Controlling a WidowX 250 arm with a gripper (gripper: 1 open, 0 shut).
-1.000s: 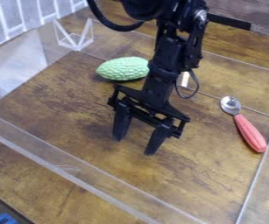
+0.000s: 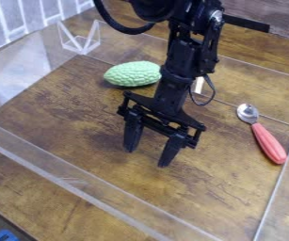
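Note:
A black robot arm reaches down from the top centre of the camera view to its gripper (image 2: 152, 141), which hangs low over the middle of the wooden table (image 2: 72, 160). The two fingers stand apart with bare wood visible between them, so the gripper is open. Behind it to the left lies a bumpy light-green object (image 2: 134, 73). To the right is a utensil with a red handle (image 2: 268, 145) and a round silver head. A small pale object (image 2: 199, 85) is partly hidden behind the arm.
Clear plastic edges run along the left, the front and the right of the work area. A blue object (image 2: 1, 235) shows at the bottom left corner. Bare table surrounds the gripper at the front and left.

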